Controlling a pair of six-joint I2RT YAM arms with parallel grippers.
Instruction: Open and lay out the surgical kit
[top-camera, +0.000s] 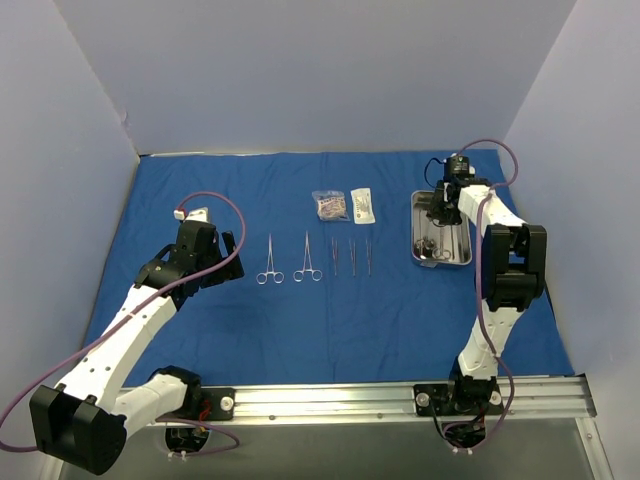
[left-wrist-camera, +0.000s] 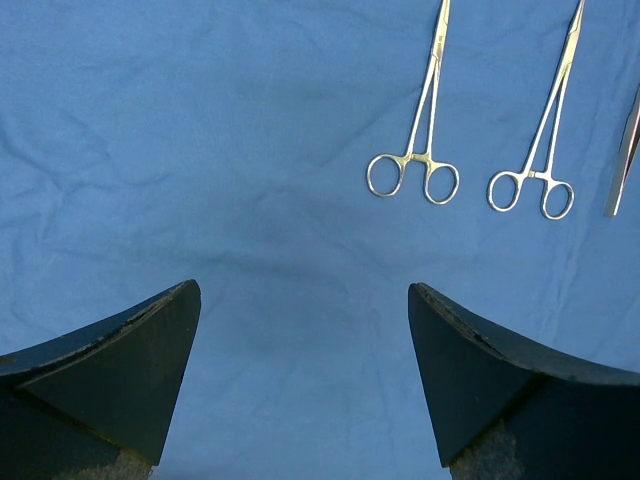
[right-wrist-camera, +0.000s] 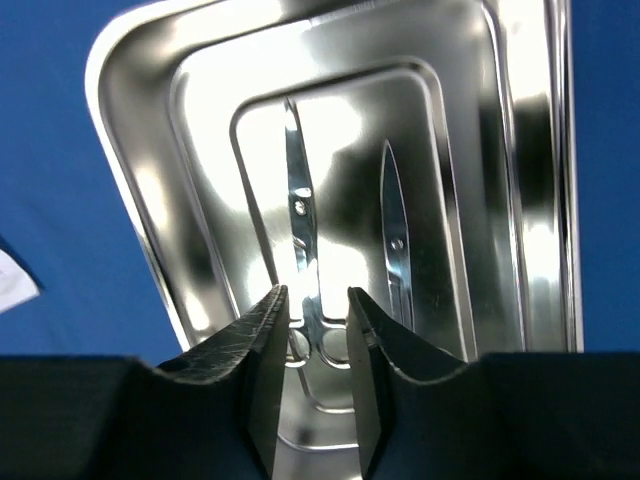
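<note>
In the right wrist view, a metal tray holds a pair of scissors and a second slim, pointed steel instrument. My right gripper is over the tray, part open with a narrow gap; the scissors' handle rings show between and behind its fingers, and no grip on them is visible. Two ring-handled clamps lie side by side on the blue cloth. Right of them, three tweezers lie in a row. My left gripper stands wide open and empty over bare cloth.
A bag of cotton-like pieces and a white packet lie at the back middle. The blue cloth is clear in front of the instruments. Grey walls close in the back and sides.
</note>
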